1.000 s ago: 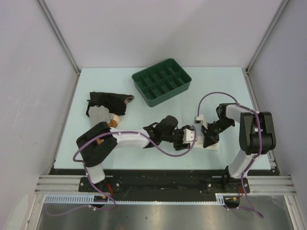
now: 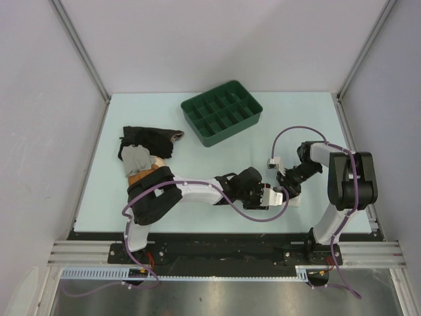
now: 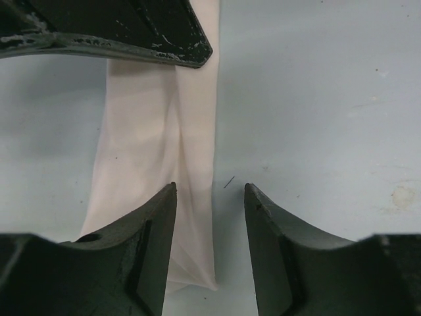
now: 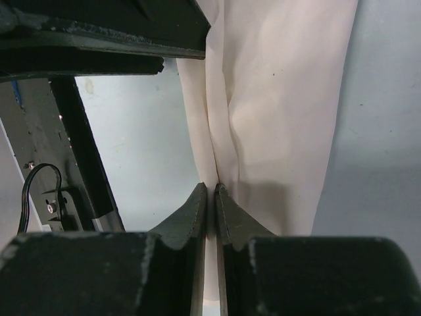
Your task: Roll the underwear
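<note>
The underwear, a pale pink cloth (image 3: 141, 131), lies folded into a long strip at the table's front right; both arms cover most of it in the top view, where a pale end (image 2: 293, 201) shows. My left gripper is open over the strip, its fingers either side of the folded long edge, one above the cloth and the other over bare table. My right gripper is shut on a narrow fold along the cloth's edge. The two grippers are close together, and the other gripper's dark finger crosses the top of each wrist view.
A dark green divided box (image 2: 222, 112), its compartments empty, stands at the back. Black clothing (image 2: 148, 141), a grey cloth (image 2: 137, 159) and a brown-orange one lie in a pile at the left, partly behind the left arm. The table between is clear.
My left gripper has moved right and slightly toward the front edge, closing in on the right gripper and covering more of the cloth. The right arm has barely shifted.
</note>
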